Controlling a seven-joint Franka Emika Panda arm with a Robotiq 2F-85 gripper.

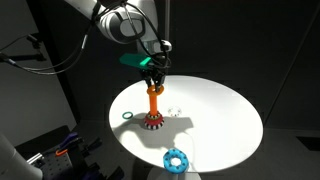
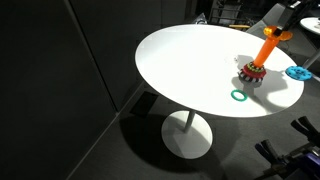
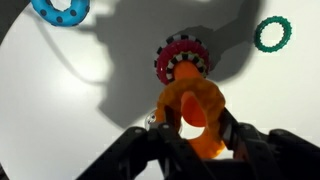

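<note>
An orange ring (image 1: pixel 158 91) hangs from my gripper (image 1: pixel 155 82), whose fingers are shut on it. The ring is level with the top of an upright orange post (image 1: pixel 153 104). In the second exterior view the ring (image 2: pixel 279 33) overlaps the post's upper end (image 2: pixel 265 53). From the wrist, the ring (image 3: pixel 212 103) covers much of the post (image 3: pixel 186 71); whether it is around the post or just above it, I cannot tell. Red and dark beaded rings (image 1: pixel 154 122) surround the post's foot.
A blue dotted ring (image 1: pixel 175 161) lies near the front edge of the round white table (image 1: pixel 225 110). To the left lies a thin green ring (image 1: pixel 127 115). Small clear pieces (image 1: pixel 174 112) rest behind the post. The table's right side is bare.
</note>
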